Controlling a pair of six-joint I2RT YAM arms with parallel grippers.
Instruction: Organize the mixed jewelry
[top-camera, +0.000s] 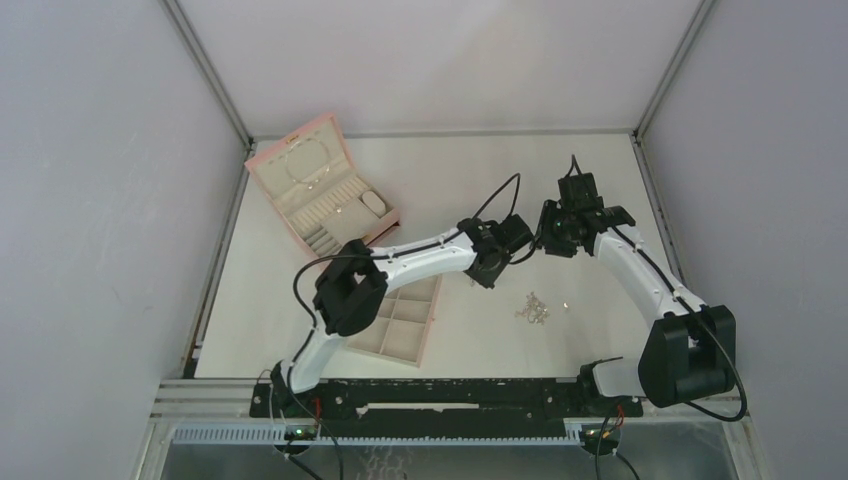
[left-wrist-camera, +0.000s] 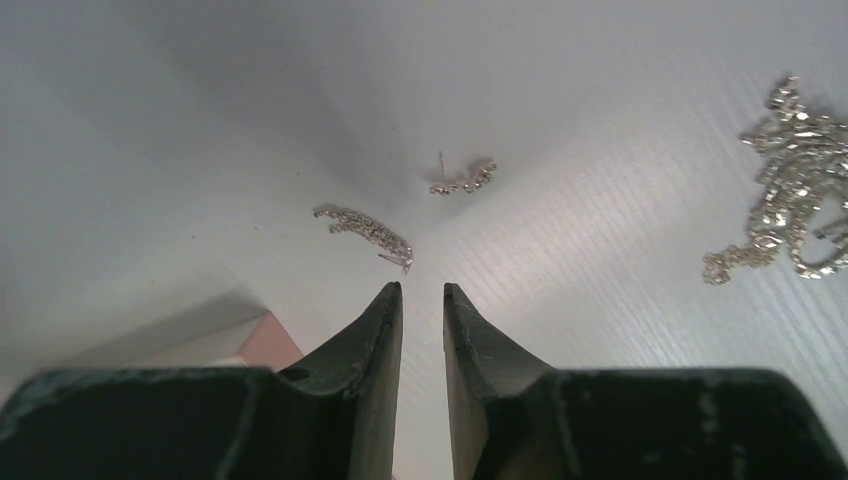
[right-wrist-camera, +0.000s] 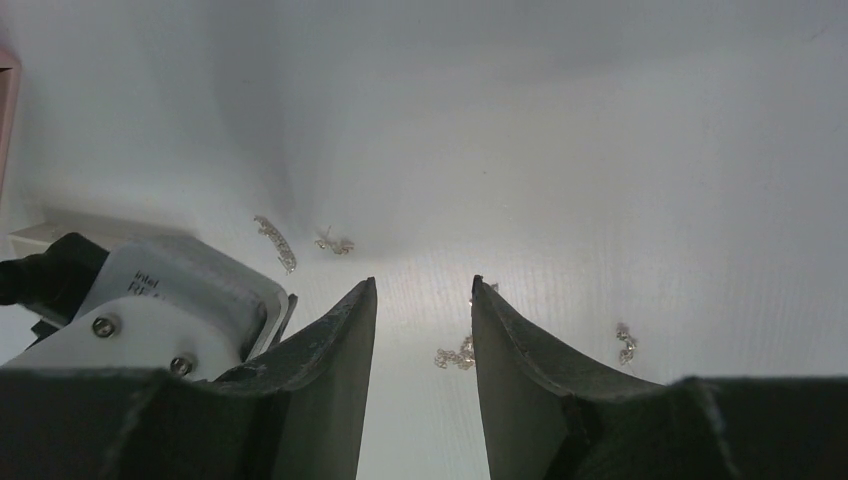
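In the left wrist view, a short chain-like piece (left-wrist-camera: 372, 234) and a smaller piece (left-wrist-camera: 464, 182) lie apart on the white table, just beyond the fingertips of my left gripper. That gripper is open by a narrow gap, empty, above the table. A tangled jewelry pile (left-wrist-camera: 800, 190) lies farther right. My right gripper stands wider open with nothing held, and its finger partly hides the pile (right-wrist-camera: 456, 356). One separate small piece (right-wrist-camera: 626, 345) rests right of it. A pink jewelry box (top-camera: 325, 200) is open at the back left.
The left arm crosses over part of the compartment tray (top-camera: 405, 342), whose visible compartments look empty. A necklace (top-camera: 310, 162) hangs in the box lid. Bare table (top-camera: 450, 165) lies behind the arms. Some space separates the two grippers.
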